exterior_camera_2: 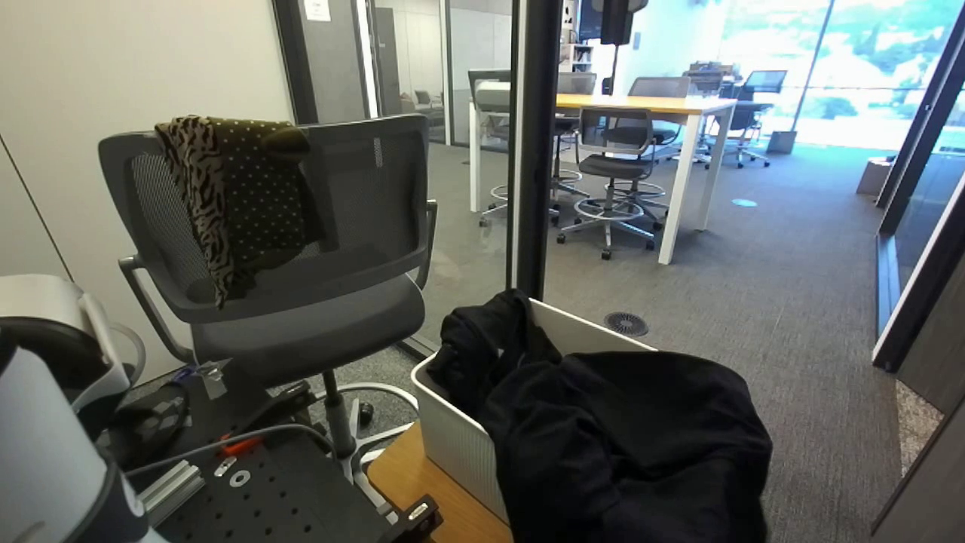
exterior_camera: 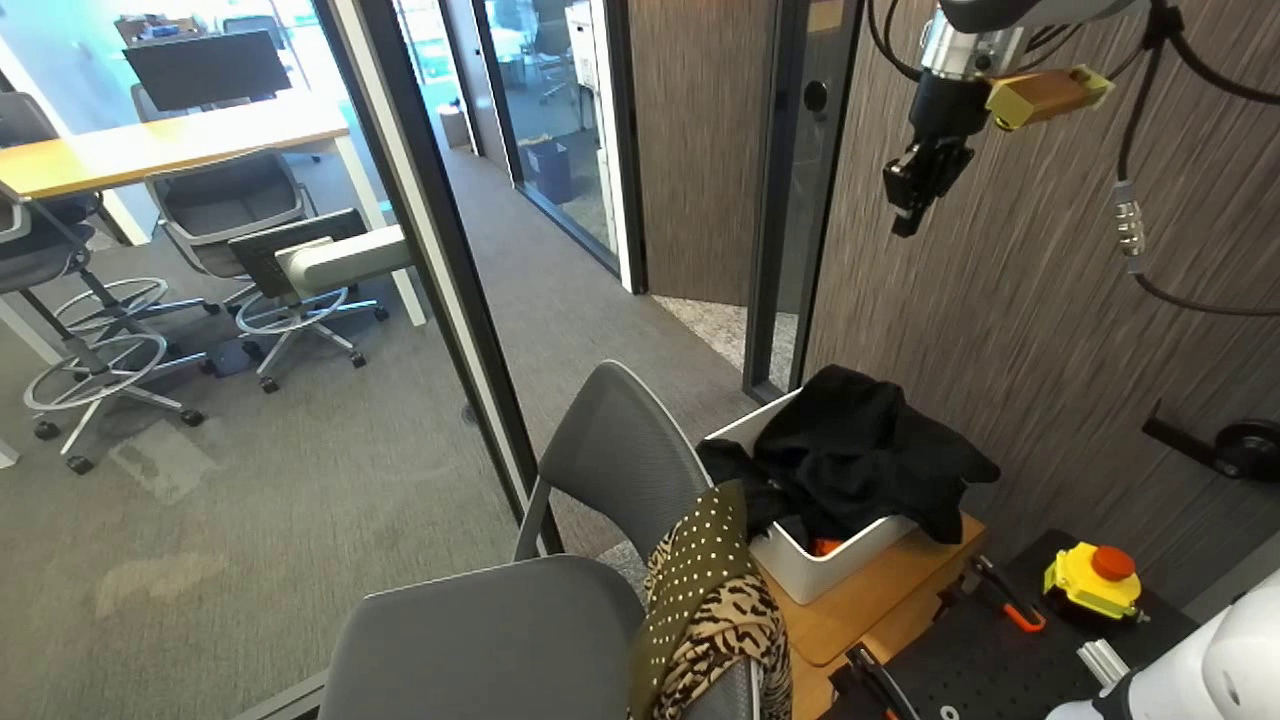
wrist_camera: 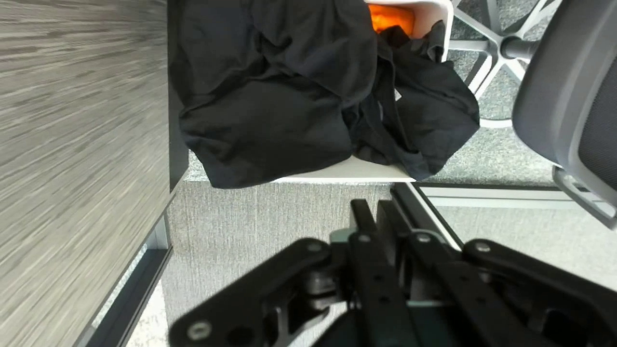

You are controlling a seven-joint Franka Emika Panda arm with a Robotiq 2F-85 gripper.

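A black garment [exterior_camera: 858, 450] lies heaped over the white box [exterior_camera: 816, 578], covering most of its opening and hanging over its rim. In the second exterior view the garment [exterior_camera_2: 633, 443] droops over the near side of the box [exterior_camera_2: 452, 425]. High above, near the wood-grain wall, hangs my gripper [exterior_camera: 908, 216], clear of the cloth. The wrist view shows the gripper with its fingers close together; I make out no cloth between them. Below it the garment [wrist_camera: 272, 115] is spread out and apart from the fingers.
Beside the box stands a grey chair [exterior_camera: 492, 642] with a dotted and animal-print scarf [exterior_camera: 708, 564] on its backrest. A wooden wall [exterior_camera: 1020, 276] rises behind the box. A yellow emergency-stop box [exterior_camera: 1092, 588] sits on the black table. A glass partition borders the chair.
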